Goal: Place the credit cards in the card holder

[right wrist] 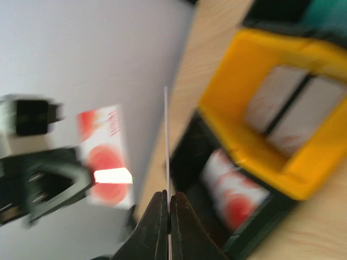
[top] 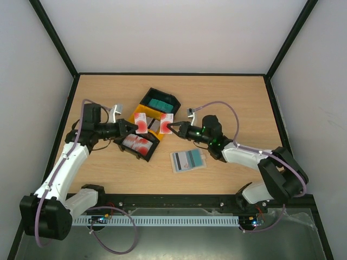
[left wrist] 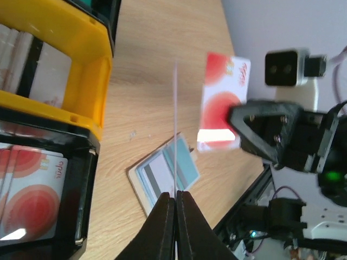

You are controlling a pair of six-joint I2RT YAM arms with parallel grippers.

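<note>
Two red-and-white cards are held up over the bins, some way apart. My left gripper (top: 135, 129) is shut on the left card (top: 141, 122), which appears edge-on above its fingertips in the left wrist view. The right card (top: 166, 124) has my right gripper (top: 172, 128) shut on it; the left wrist view shows that card (left wrist: 223, 100) face-on. From the right wrist, the left card (right wrist: 107, 157) shows its printed face. On the table in front lies the card holder (top: 188, 161), a flat piece with white, dark and teal bands.
A yellow bin (left wrist: 91, 70) holds whitish cards. Beside it, a black bin (left wrist: 82, 181) contains more red-and-white cards. Behind, another black bin (top: 169, 97) has teal contents. Bare tabletop (top: 233, 89) lies at the right and around the card holder.
</note>
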